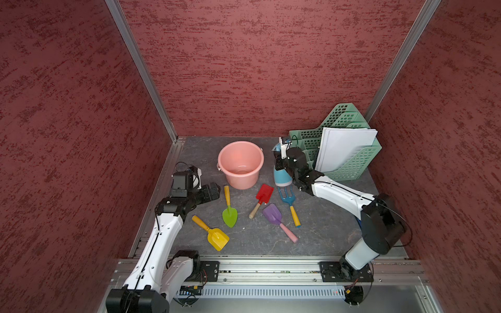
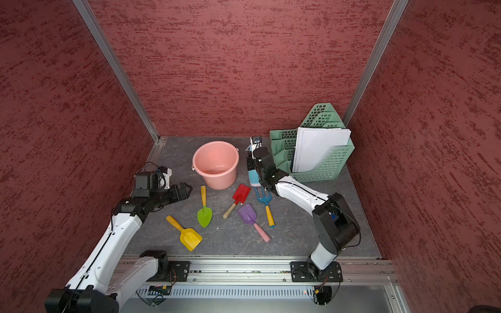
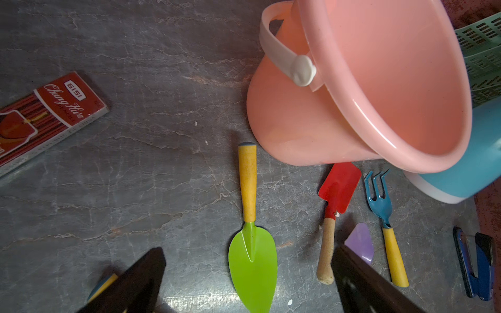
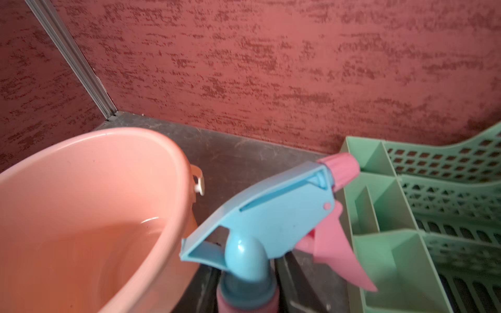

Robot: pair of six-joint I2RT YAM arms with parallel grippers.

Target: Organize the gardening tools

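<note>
My right gripper is shut on the neck of a blue spray bottle (image 4: 281,208), whose pink nozzle and trigger point right. The bottle hangs roughly upright between the pink bucket (image 1: 241,169) and the green rack. My left gripper stands open above the table with empty fingers. Below it lies a green trowel (image 3: 253,260) with a yellow handle. A red shovel (image 1: 264,193), a purple shovel (image 1: 272,213), a blue fork (image 1: 287,196) and a yellow shovel (image 1: 217,238) lie on the table. The bucket's visible inside is empty.
The green rack (image 4: 391,260) with white papers (image 1: 344,148) stands at the back right. A red pencil box (image 3: 52,114) lies at the left and a blue stapler (image 3: 485,266) at the right. Bare table (image 4: 224,156) shows behind the bucket.
</note>
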